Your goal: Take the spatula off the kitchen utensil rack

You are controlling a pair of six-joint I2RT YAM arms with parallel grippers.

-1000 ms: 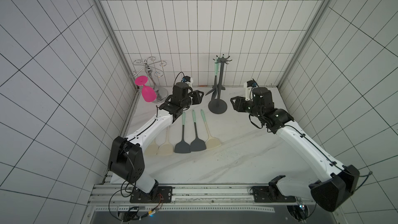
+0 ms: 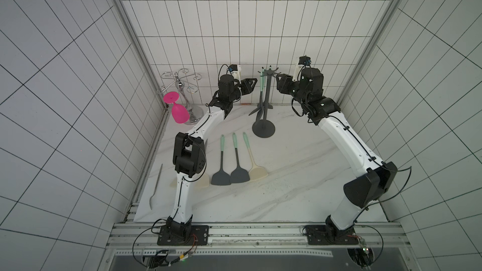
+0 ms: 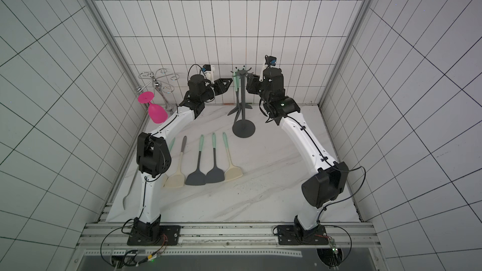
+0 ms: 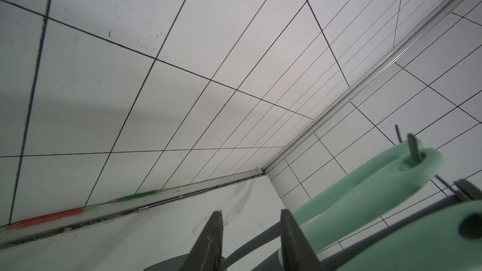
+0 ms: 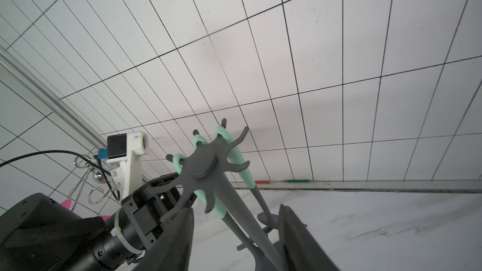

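The dark grey utensil rack (image 2: 267,92) stands near the back wall with a round base and hooks on top. Spatulas with mint-green handles hang from its hooks; two such handles (image 4: 351,215) fill the lower right of the left wrist view. Just left of the rack's upper part, my left gripper (image 2: 254,84) is open, with nothing held. A dark spatula shaft (image 4: 253,243) shows between its fingertips in the left wrist view. My right gripper is open and empty, close to the rack's right side; the hub (image 5: 203,165) and its hooks appear ahead of it.
Several spatulas lie on the counter in front, including a dark one (image 2: 240,174) and a cream one (image 2: 258,172). A chrome stand (image 2: 192,115) with a pink wine glass (image 2: 179,112) is at the back left. The counter's right side is clear.
Both grippers have risen and moved toward the back wall. The left has also come right, up to the rack; the right one now stands at hook height. Nothing was taken hold of.
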